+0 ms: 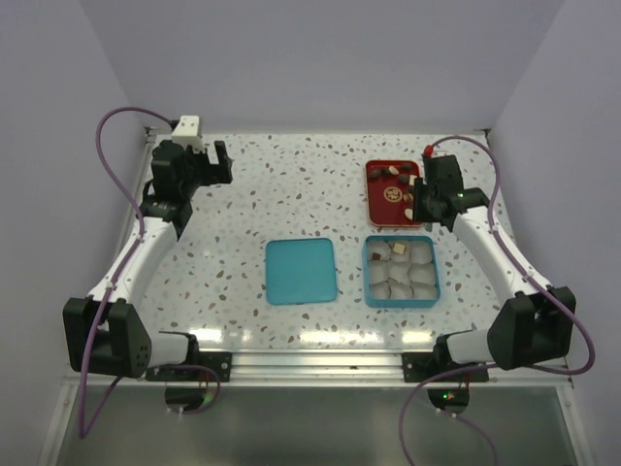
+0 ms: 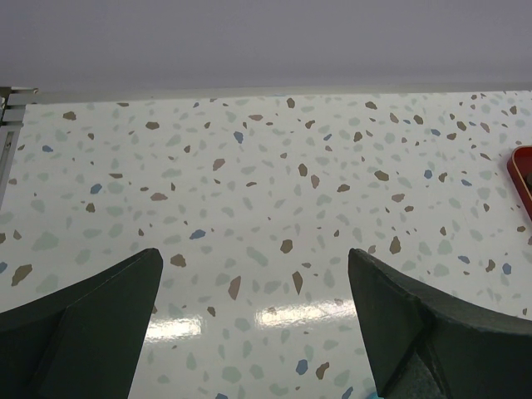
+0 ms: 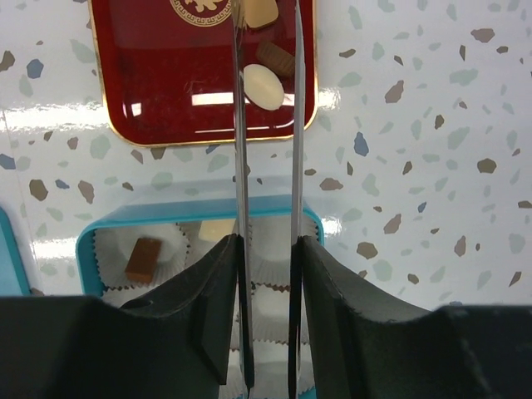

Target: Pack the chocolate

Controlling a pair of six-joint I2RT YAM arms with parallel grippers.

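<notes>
Chocolates lie in the red tray [image 1: 381, 212] at back right, among them a white oval piece [image 3: 264, 87], a brown piece [image 3: 274, 58] and a tan piece [image 3: 262, 15]. In front, the blue box [image 1: 401, 302] has white cups, one holding a brown chocolate [image 3: 143, 259], another a cream piece [image 3: 214, 229]. My right gripper [image 1: 418, 199] is over the red tray, fingers close together; what is between their tips lies beyond the top edge of the right wrist view. My left gripper [image 1: 218, 163] stands open and empty at the back left.
An empty light-blue tray [image 1: 301, 272] lies front centre, left of the box. The left of the table is clear.
</notes>
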